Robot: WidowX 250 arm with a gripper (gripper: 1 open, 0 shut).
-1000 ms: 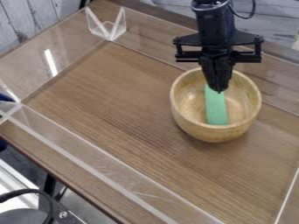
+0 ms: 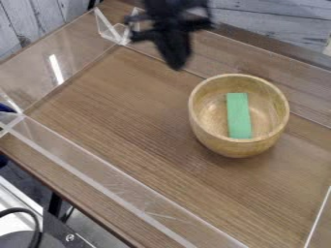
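A round wooden bowl (image 2: 207,131) sits on the wooden table at the right of the camera view, with a flat green block (image 2: 238,115) lying inside it. The dark gripper (image 2: 173,46) is at the top centre, motion-blurred, up and to the left of the bowl and clear of it. Whether its fingers are open or shut is too blurred to tell.
The wooden table (image 2: 142,184) has bare room left of and below the bowl. Clear plastic strips run along its left side. A black cable (image 2: 35,229) is at the lower left corner, off the table.
The gripper has moved left and up, away from above the bowl. The bowl and green block stay in place.
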